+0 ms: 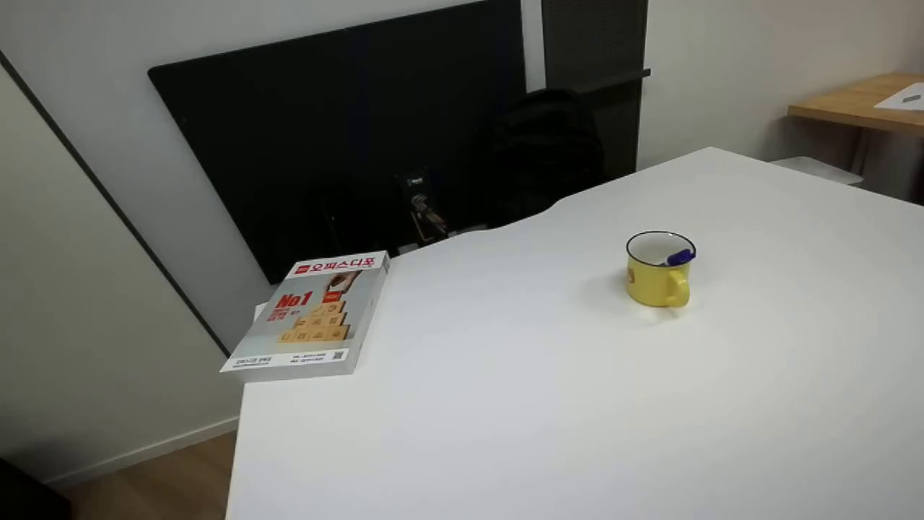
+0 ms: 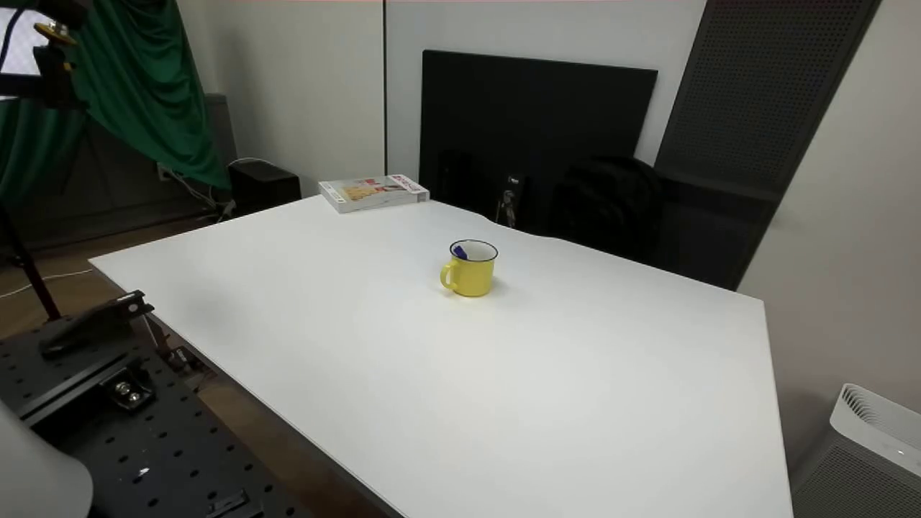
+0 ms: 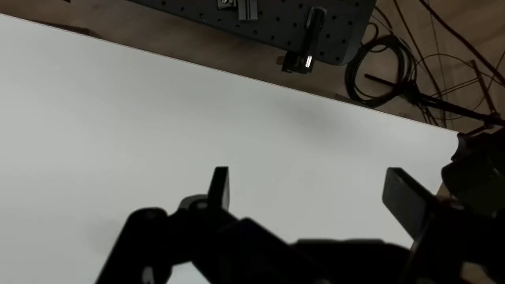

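On the white table stands a yellow mug (image 1: 651, 282) with a dark rim, upright, its handle towards the front in exterior view 1. A blue-capped pen or marker (image 1: 681, 257) leans inside it, its end at the rim. Exterior view 2 has the same mug (image 2: 472, 275) near the middle of the table. My gripper shows only in the wrist view, its dark fingers wide apart and only bare table surface visible between them. Neither mug nor pen appears in that wrist view.
A thick catalogue (image 1: 304, 319) lies at the table's left corner in exterior view 1. Most of the white table (image 2: 363, 362) is bare. A black perforated base plate (image 3: 274, 21) and coiled cables (image 3: 378, 71) sit beyond the table edge.
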